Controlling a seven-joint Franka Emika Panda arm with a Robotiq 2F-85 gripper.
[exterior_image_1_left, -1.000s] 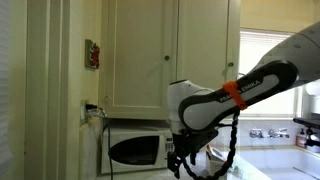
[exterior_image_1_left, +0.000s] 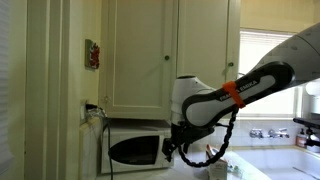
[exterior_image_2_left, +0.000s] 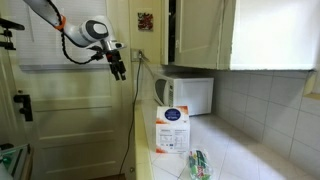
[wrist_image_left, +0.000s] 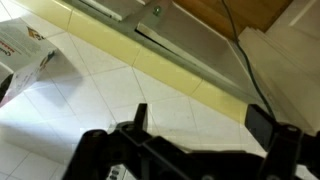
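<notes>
My gripper stands open with nothing between its fingers, above the tiled counter in the wrist view. In exterior view 2 the gripper (exterior_image_2_left: 121, 66) hangs high at the left, clear of the items on the counter. A white and orange printed box (exterior_image_2_left: 172, 132) stands upright on the counter. Beside it, nearer the camera, lies a clear bag with green and red on it (exterior_image_2_left: 199, 165). The wrist view catches part of the box (wrist_image_left: 22, 62) at its left edge.
A white microwave (exterior_image_2_left: 195, 94) sits at the back of the counter, below wall cabinets (exterior_image_1_left: 143, 55). A dark cord (exterior_image_2_left: 132, 110) hangs by the counter's yellow edge (exterior_image_2_left: 142, 150). At the right is a sink (exterior_image_1_left: 285, 162). White tiles right of the box are bare.
</notes>
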